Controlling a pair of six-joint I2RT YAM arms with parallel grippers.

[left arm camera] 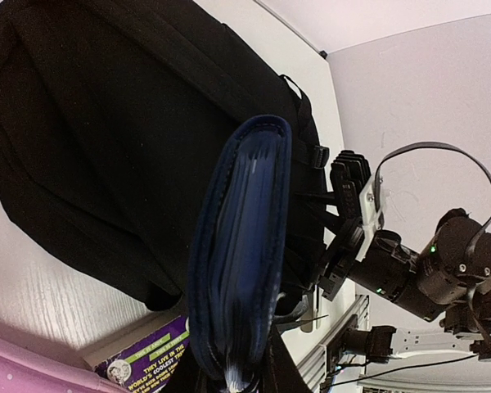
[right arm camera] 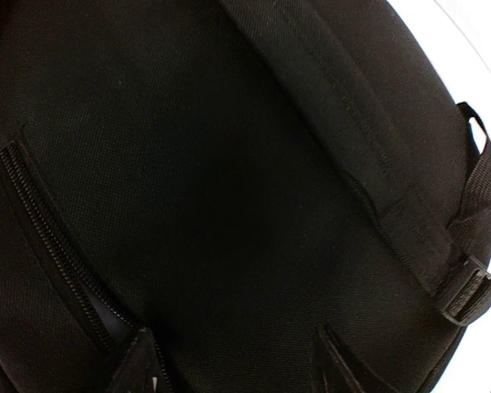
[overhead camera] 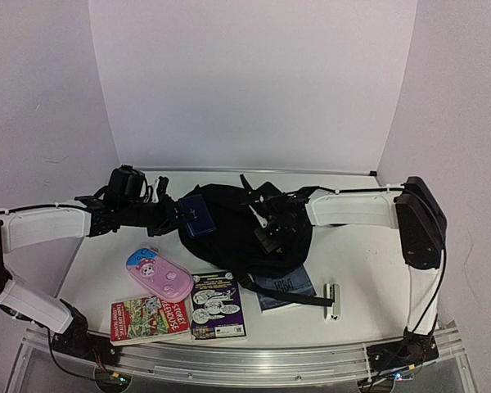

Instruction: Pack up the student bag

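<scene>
A black bag (overhead camera: 233,246) lies flat in the middle of the table. My left gripper (overhead camera: 178,216) is shut on a dark blue notebook (overhead camera: 198,218) by its edge, and the notebook is over the bag's left part. In the left wrist view the notebook (left arm camera: 241,237) stands up from the fingers, its page edges facing the camera. Over the bag's right part hangs my right gripper (overhead camera: 263,229). In the right wrist view its fingers (right arm camera: 135,364) are wide apart above the black fabric, with a zipper (right arm camera: 53,237) partly parted beside the left one.
Along the front lie a pink pencil case (overhead camera: 159,275), a red book (overhead camera: 150,319), a purple book (overhead camera: 217,307) and a dark blue book (overhead camera: 285,288), the last partly under the bag and its strap (overhead camera: 290,296). A white stapler-like item (overhead camera: 333,302) stands at right. The table's right side is otherwise clear.
</scene>
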